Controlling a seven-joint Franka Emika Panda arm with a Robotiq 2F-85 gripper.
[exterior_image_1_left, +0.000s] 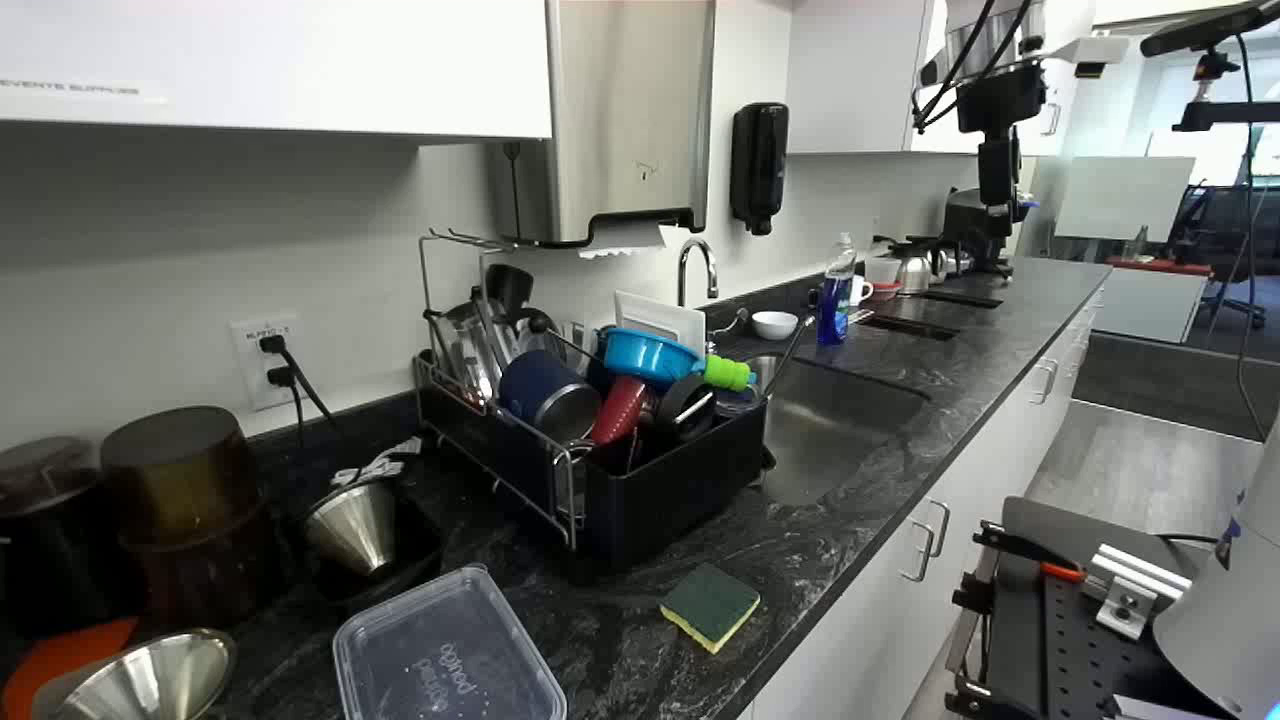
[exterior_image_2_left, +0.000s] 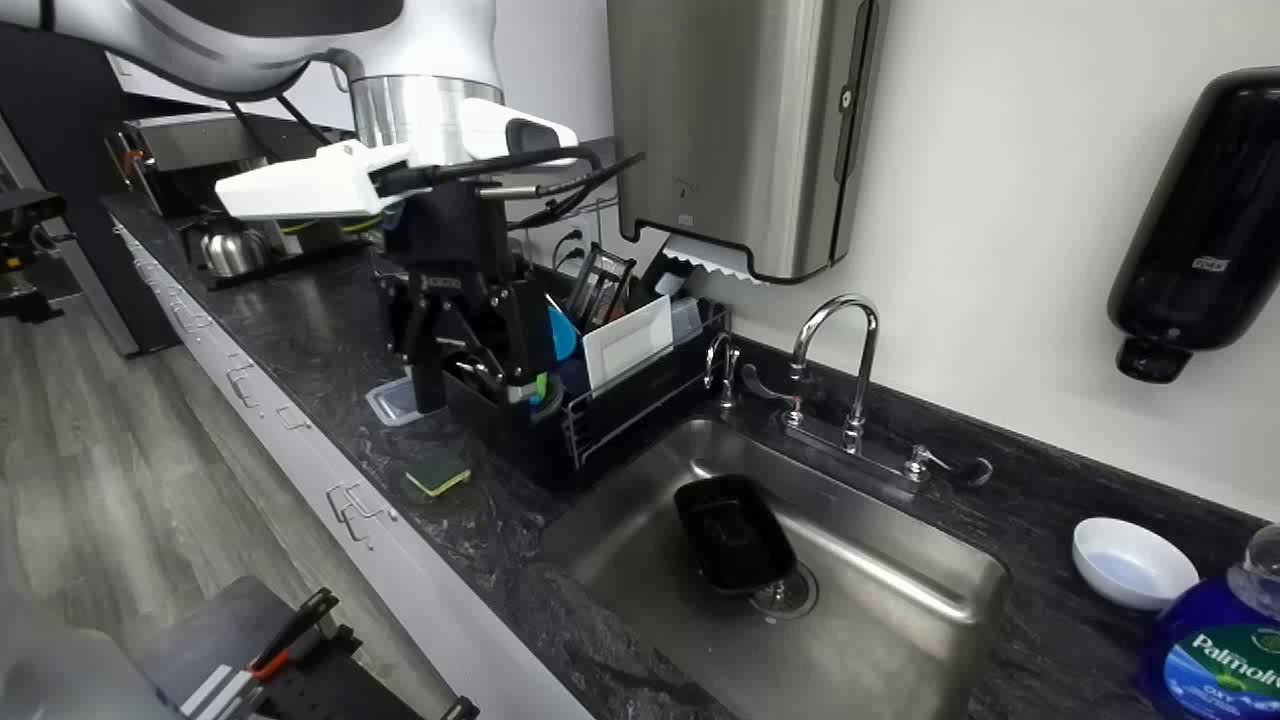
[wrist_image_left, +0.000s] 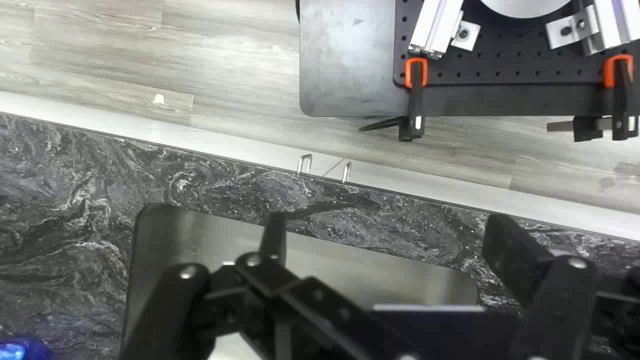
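Note:
My gripper is open in the wrist view, its fingers (wrist_image_left: 274, 237) wide apart with nothing between them. Below it lie the counter's front strip and the steel sink (wrist_image_left: 198, 234). Exterior view 2 has the gripper (exterior_image_2_left: 477, 390) pointing down, overlapping the dish rack in the picture. A black tub (exterior_image_2_left: 732, 528) rests in the sink beside the drain. The black dish rack (exterior_image_1_left: 672, 504) is piled with dishes, among them a blue bowl (exterior_image_1_left: 648, 355) and a dark blue mug (exterior_image_1_left: 546, 394). A green and yellow sponge (exterior_image_1_left: 713, 604) lies on the counter near the rack.
A clear plastic lid or container (exterior_image_1_left: 450, 654) and a metal funnel (exterior_image_1_left: 357, 528) are left of the rack. The faucet (exterior_image_2_left: 858, 360) rises behind the sink. A white bowl (exterior_image_2_left: 1131, 562) and a blue soap bottle (exterior_image_2_left: 1224, 648) stand right of it. A paper-towel dispenser (exterior_image_2_left: 732, 120) hangs above.

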